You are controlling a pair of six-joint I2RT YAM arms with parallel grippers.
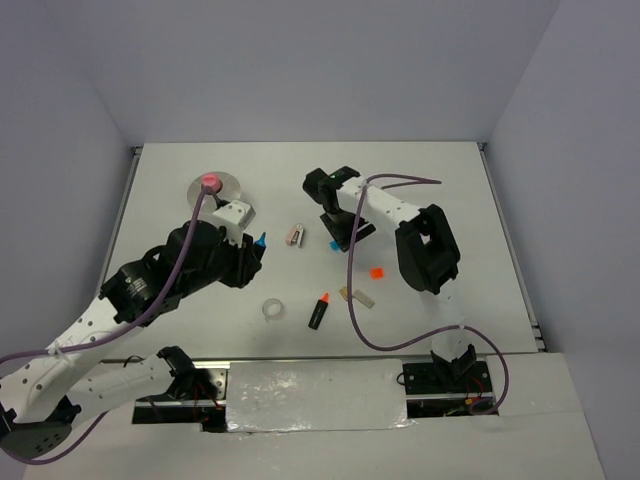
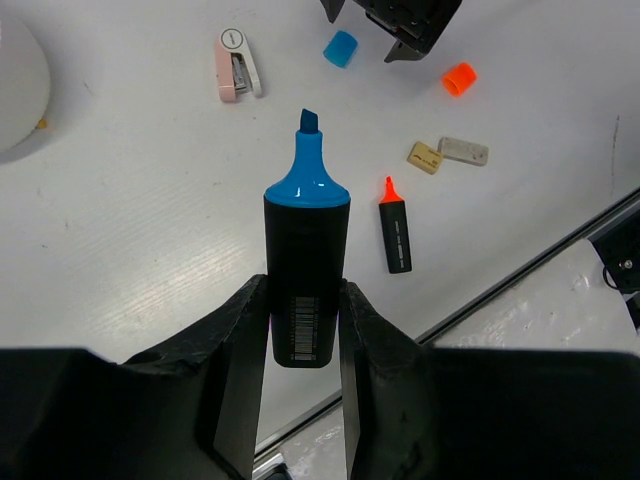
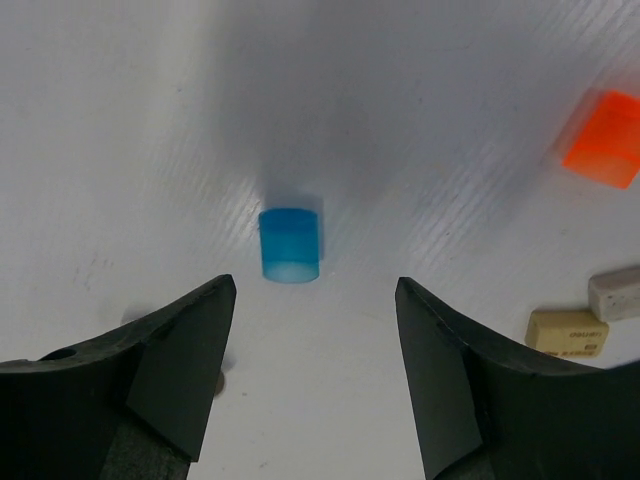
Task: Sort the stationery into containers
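A black highlighter with a blue, uncapped tip [image 2: 306,240] stands upright in my left gripper, which is shut on its barrel above the table. The blue cap [image 3: 290,245] lies loose on the table. Over it hangs my right gripper, part open, with the cap ahead of the gap and nothing held. An orange cap [image 2: 459,79] lies to the right of the blue one. Nearer the table's front edge is an uncapped orange-tipped black highlighter [image 2: 395,232]. A pink and white stapler [image 2: 237,66] rests left of the blue cap.
A tan block [image 2: 425,157] and a grey block [image 2: 463,151] lie near the orange highlighter. A clear ring of tape [image 1: 272,309] sits at front left. Behind the left arm stands a round grey container [image 1: 229,186]. The table's back right is clear.
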